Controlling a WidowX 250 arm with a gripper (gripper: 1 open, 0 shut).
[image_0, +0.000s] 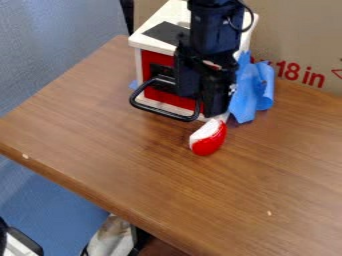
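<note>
My black gripper (211, 102) hangs over the table, in front of a small white box with a red front (155, 70) and a black looped handle. Just below the gripper a red-and-white round object (209, 141) rests on the wooden table. The gripper's fingers are dark against dark, so I cannot tell whether they are open or shut.
A crumpled blue cloth (257, 88) lies right of the box. A cardboard panel (301, 40) stands behind. The table (134, 180) is clear at left and front, with its edge running along the lower left above a blue floor.
</note>
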